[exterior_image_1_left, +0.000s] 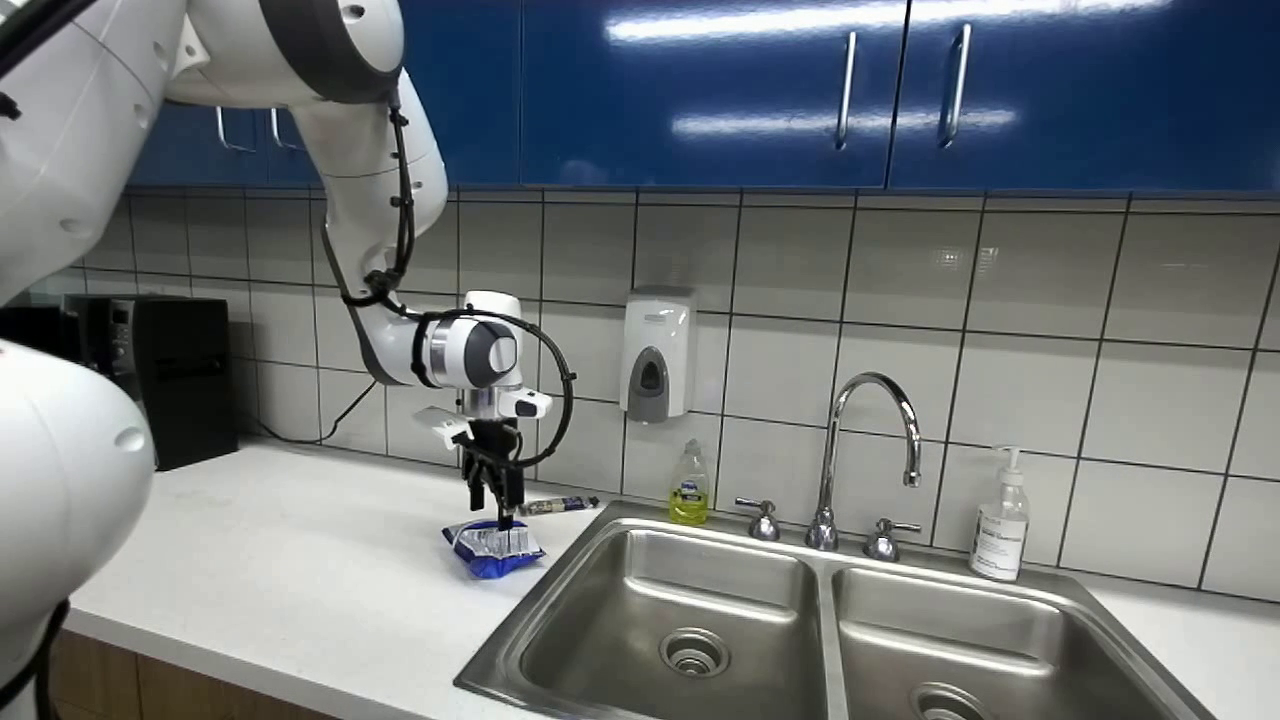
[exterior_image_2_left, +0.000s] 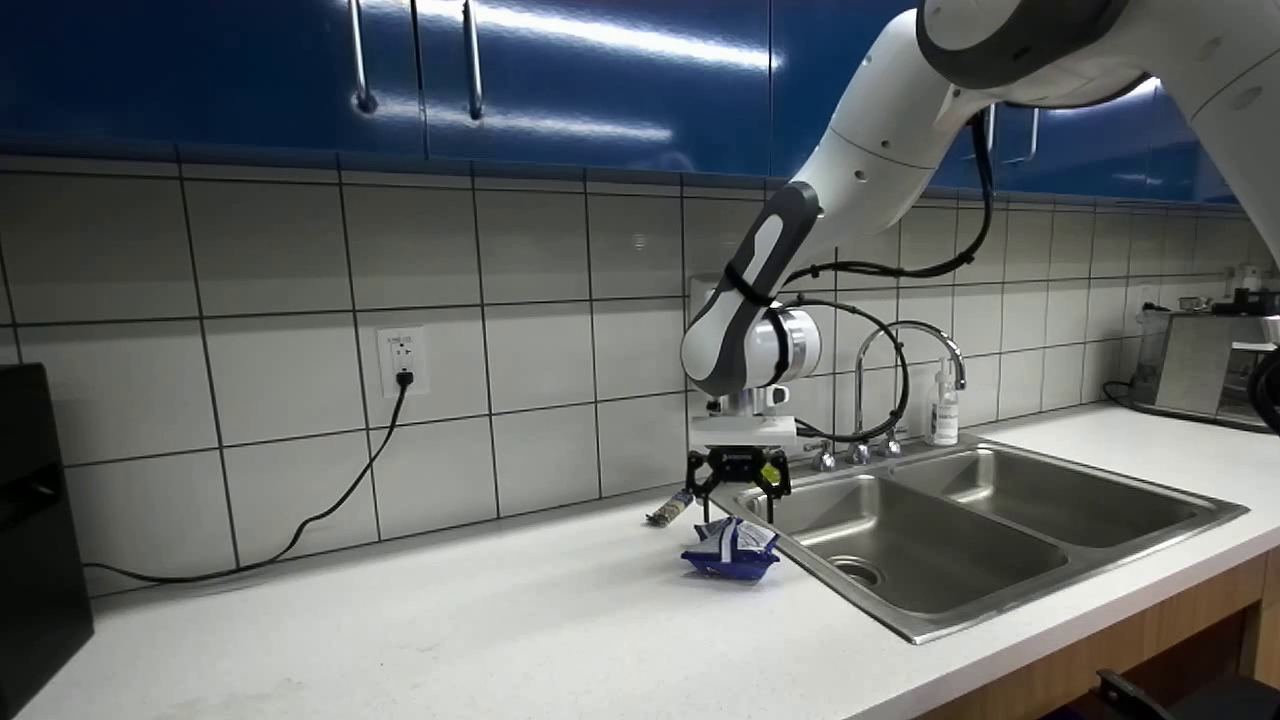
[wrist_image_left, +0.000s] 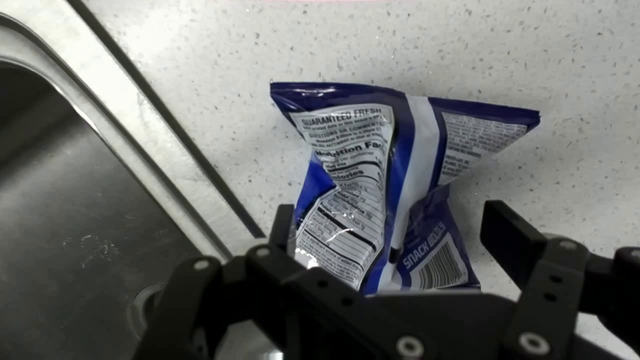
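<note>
A crinkled blue snack bag (exterior_image_1_left: 495, 551) lies on the white counter just left of the sink, its printed back label facing up in the wrist view (wrist_image_left: 354, 198). My gripper is open, with its two black fingers on either side of the bag as seen from the wrist. In exterior view 2 the gripper (exterior_image_2_left: 738, 516) hangs low over the bag (exterior_image_2_left: 732, 552). No grip on the bag shows. Close behind, a thin patterned wrapper or tube (exterior_image_1_left: 558, 505) rests on the counter towards the wall.
To the right is the double steel sink (exterior_image_1_left: 828, 588) with its tall faucet (exterior_image_1_left: 840, 444). A yellow soap bottle (exterior_image_1_left: 690, 490) and a white pump bottle (exterior_image_1_left: 1000, 528) stand behind it. A black appliance (exterior_image_1_left: 168, 378) sits far left; the counter between is clear.
</note>
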